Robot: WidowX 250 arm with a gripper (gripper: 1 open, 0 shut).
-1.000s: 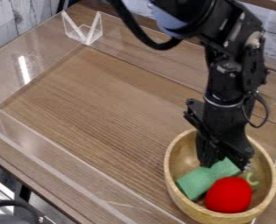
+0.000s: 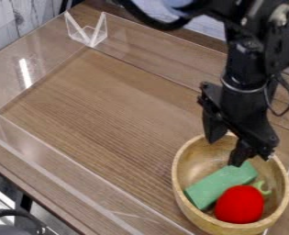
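My black gripper (image 2: 238, 138) hangs over the back part of a tan bowl (image 2: 183, 179) at the lower right, its fingers apart with nothing clearly between them. In the bowl lie a green block (image 2: 216, 186), a red round object (image 2: 239, 205) and a small pale green item (image 2: 264, 186), partly behind the red one.
A wooden table (image 2: 85, 119) fills most of the view, clear in the middle and left. A clear plastic V-shaped piece (image 2: 89, 30) stands at the upper left. The table's edge runs along the lower left.
The gripper was low over the bowl's contents a second ago; now it is higher, above the bowl's back, with the bowl's contents in view.
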